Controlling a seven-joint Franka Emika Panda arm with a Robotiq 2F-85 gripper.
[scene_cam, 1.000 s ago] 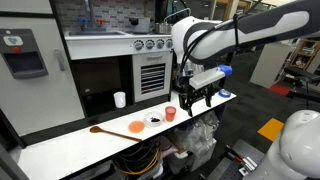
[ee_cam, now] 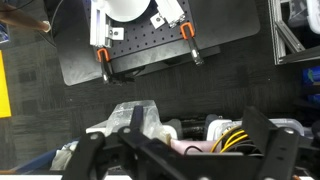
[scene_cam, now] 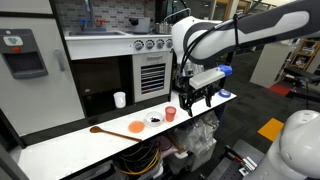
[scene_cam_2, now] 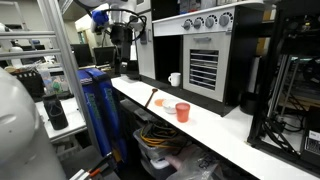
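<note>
My gripper hangs at the right of the white counter, with its two fingers spread and nothing between them. In the wrist view the gripper shows fingers wide apart over the floor and bins. A red cup stands on the counter, beside a white bowl with dark contents. Left of the bowl lie an orange disc and a long wooden spoon. Farther back stands a white mug. The other exterior view shows the red cup well apart from the arm.
A toy stove and dark cabinet fronts back the counter. Below its front edge are bins with coiled orange cables. The robot's mounting plate fills the top of the wrist view. Bare counter lies at the left.
</note>
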